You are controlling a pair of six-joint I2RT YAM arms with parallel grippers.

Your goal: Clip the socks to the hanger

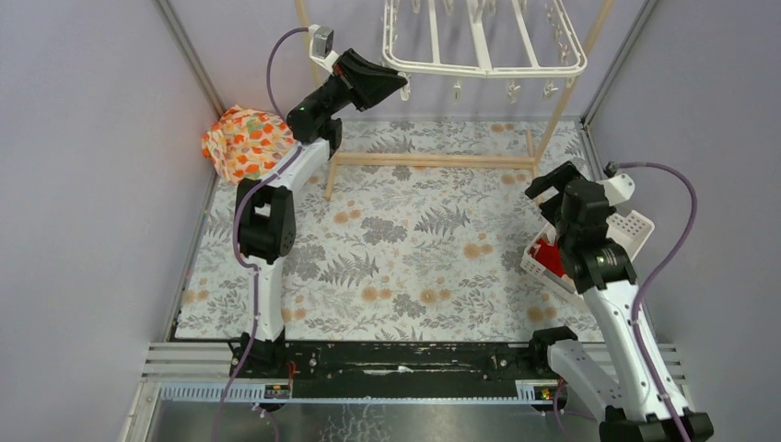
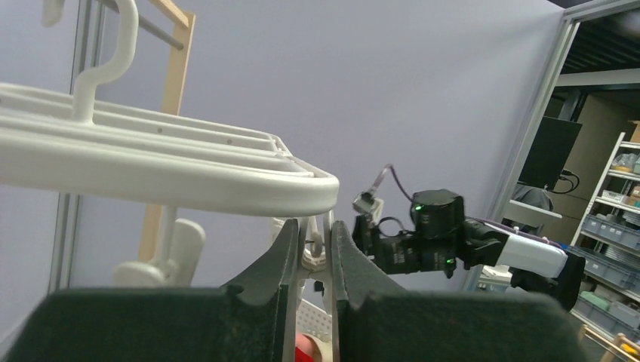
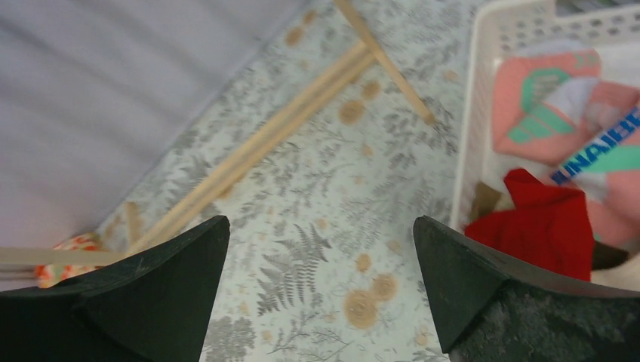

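Note:
My left gripper (image 1: 396,78) is up at the front-left corner of the white clip hanger (image 1: 483,70). In the left wrist view its fingertips flank a hanging white clip (image 2: 315,249) under the frame, close together; whether they grip it is unclear. My right gripper (image 1: 543,184) stands open over the white basket (image 1: 632,227), with nothing between its fingers. The basket holds red socks (image 3: 543,230) and pink, white and mint socks (image 3: 543,113).
An orange patterned cloth (image 1: 239,147) lies at the back left. The wooden stand's base bar (image 1: 433,161) crosses the back of the floral surface, whose middle is clear.

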